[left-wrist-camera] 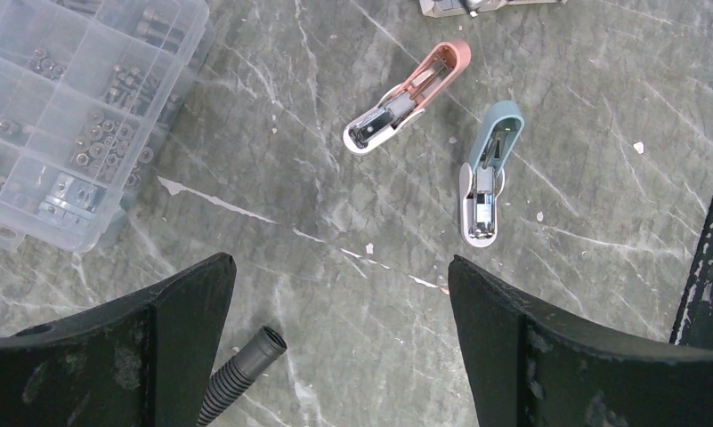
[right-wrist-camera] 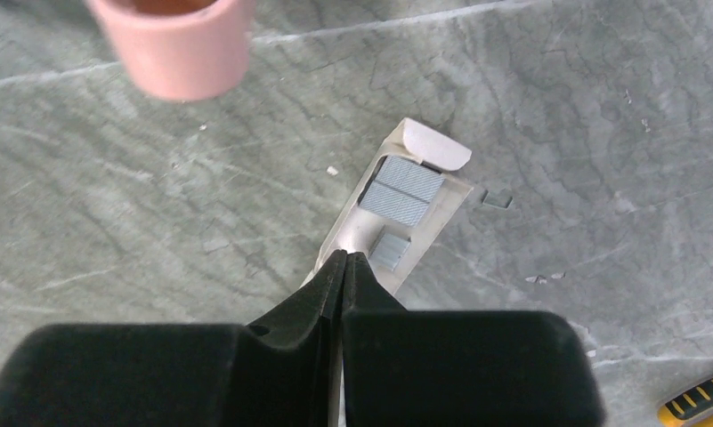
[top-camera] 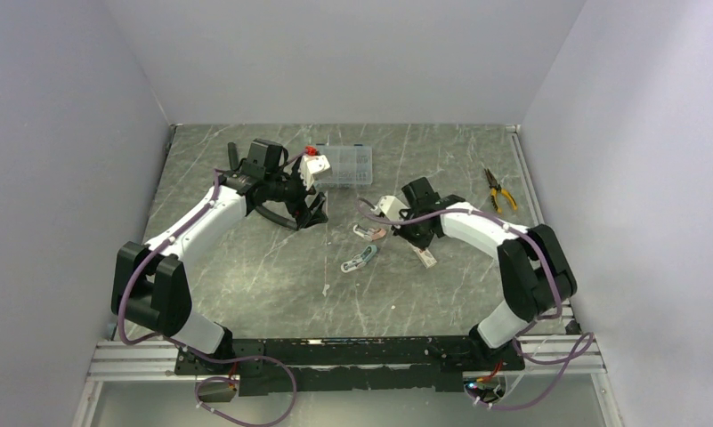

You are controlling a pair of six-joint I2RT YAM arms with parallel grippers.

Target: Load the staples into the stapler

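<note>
A pink stapler (left-wrist-camera: 408,98) and a blue stapler (left-wrist-camera: 489,173) lie opened on the table, showing their staple channels in the left wrist view. The white staple carton (right-wrist-camera: 437,218) has its end flap folded up. Inside it are a ribbed grey pair of staple strips (right-wrist-camera: 401,190) and a smaller staple piece (right-wrist-camera: 389,251). My right gripper is shut, its tips over the carton's near part, and nothing shows between them. They cover some of the carton. My left gripper is open and empty, left of the staplers.
A clear compartment box (top-camera: 348,167) of small metal parts stands at the back. A black hose (left-wrist-camera: 244,369) lies beneath the left gripper; yellow-handled pliers (top-camera: 498,191) rest far right. A grey fragment (right-wrist-camera: 498,199) lies beside the carton. The table's front middle is mostly free.
</note>
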